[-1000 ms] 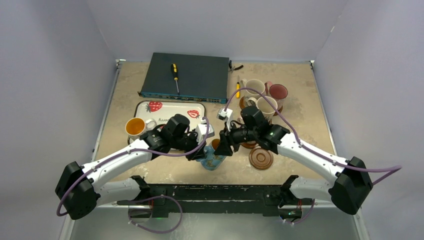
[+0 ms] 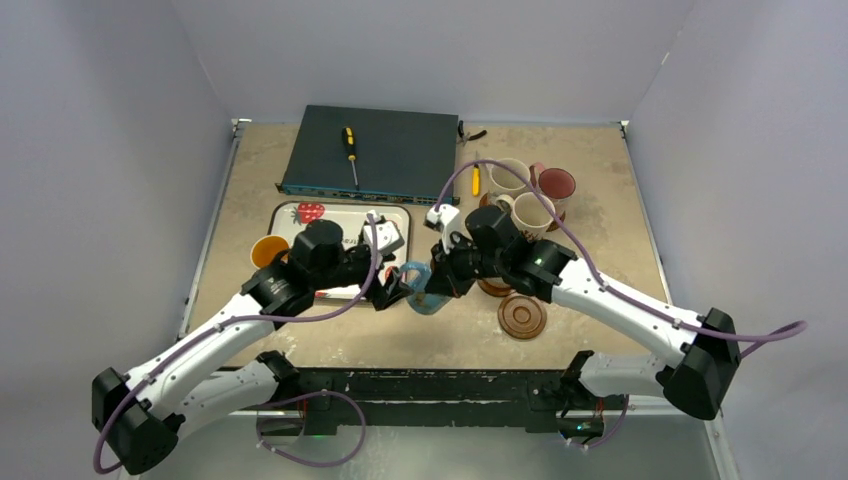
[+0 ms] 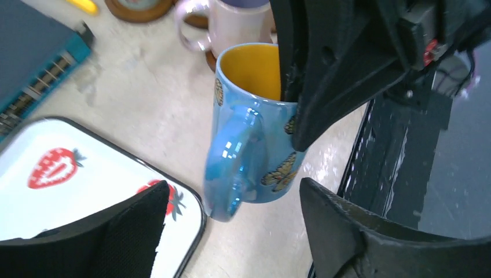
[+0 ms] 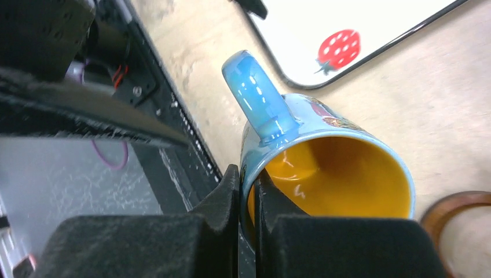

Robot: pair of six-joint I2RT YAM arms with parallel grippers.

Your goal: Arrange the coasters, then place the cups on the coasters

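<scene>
A blue cup [image 3: 260,156] with a yellow inside and butterfly prints hangs above the table, between the two arms. My right gripper is shut on its rim, one finger inside the wall and one outside. The cup's handle [image 4: 257,92] points toward the left arm. Just left of the cup, my left gripper [image 2: 393,292] stands open; in the left wrist view its fingers [image 3: 341,231] are spread apart, with nothing clasped between them. A bare round brown coaster [image 2: 522,316] lies on the right front of the table.
Light cups [image 2: 533,213] and a red cup [image 2: 556,184] stand on coasters at the back right. A strawberry tray [image 2: 345,215] and an orange-lined cup [image 2: 268,250] are at the left. Behind lies a dark box [image 2: 400,150] with a screwdriver [image 2: 349,145]. Around the bare coaster, table shows clear.
My right gripper has reached the cup and shut on its rim. The left gripper has opened off the cup and drawn back to the left. The cup stays near the same place.
</scene>
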